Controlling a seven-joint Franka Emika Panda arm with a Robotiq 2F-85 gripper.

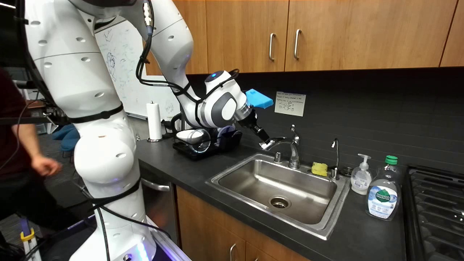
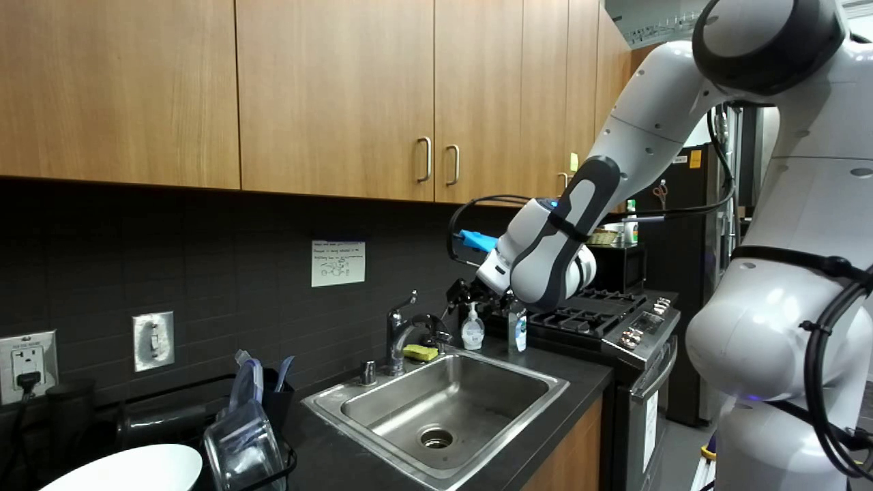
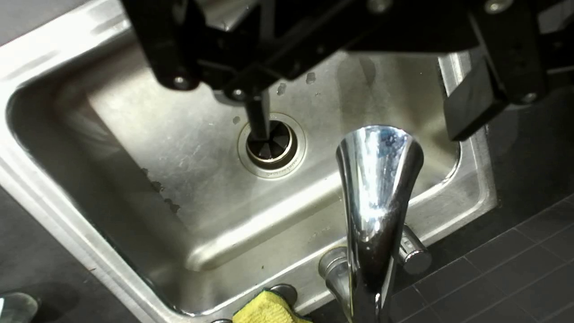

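In the wrist view my gripper stands open above the sink, its black fingers (image 3: 473,105) wide apart. The chrome faucet (image 3: 376,199) rises below it, and the spout end appears in line with the gap between the fingers; nothing is gripped. From exterior view 1, the gripper (image 1: 262,135) overlaps the tip of the faucet (image 1: 294,152), so contact cannot be told. An empty steel sink (image 1: 278,187) with a dark drain lies in front. Exterior view 2 shows the faucet (image 2: 397,335), while the arm partly hides the gripper there.
A yellow sponge (image 1: 319,169) sits behind the sink's rim. To its right stand a soap pump (image 1: 361,177) and a green-capped bottle (image 1: 383,198), beside the stove (image 1: 439,208). A dish rack (image 1: 219,145) is on the left. Wooden cabinets (image 1: 248,30) hang above.
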